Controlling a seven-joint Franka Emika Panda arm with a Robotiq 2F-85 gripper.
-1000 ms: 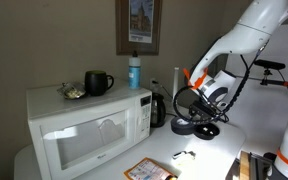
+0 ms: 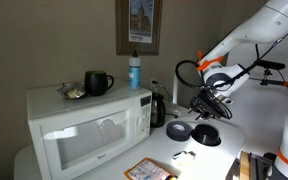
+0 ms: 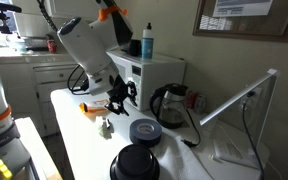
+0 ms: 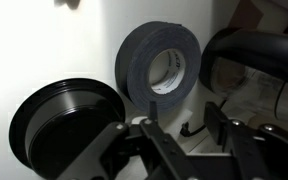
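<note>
My gripper is above the counter, with its fingertips apart in the wrist view; nothing held can be made out between them. Just beyond the fingers lies a thick dark roll of tape (image 4: 134,65) with a pale core, flat on the white surface. A round black pan (image 4: 46,110) sits to its left, apparently empty inside. From the second exterior view, the tape roll (image 3: 145,130) is below and to the right of the gripper (image 3: 119,97), and the pan (image 3: 134,164) is nearer the camera.
A glass kettle (image 3: 171,105) with a black handle stands close behind the tape. The white microwave (image 2: 94,130) carries a blue bottle (image 2: 134,72) and a black mug (image 2: 98,82). A small pale object (image 3: 104,128) and an orange object (image 3: 89,107) lie on the counter.
Over the last second my arm has risen from low over the pan and tape area. The pan and tape roll show more clearly now, while the surrounding objects look unmoved.
</note>
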